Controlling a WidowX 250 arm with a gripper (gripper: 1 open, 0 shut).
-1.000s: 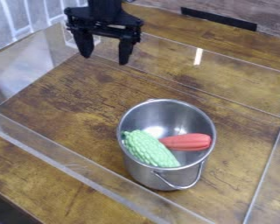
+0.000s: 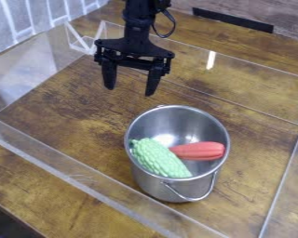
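My black gripper (image 2: 130, 78) hangs over the upper middle of the wooden table, open, with nothing between its two fingers. Below and to the right of it stands a metal pot (image 2: 164, 186) with a wire handle. Inside the pot lie a green corn-like object (image 2: 156, 157) and a red elongated object (image 2: 197, 152).
Clear plastic walls (image 2: 40, 23) edge the work area. The wooden table (image 2: 64, 121) is bare to the left of the pot and around the gripper, with open space at the right too.
The gripper has moved down and to the right in the view, nearer to the pot. The pot and its contents have not moved.
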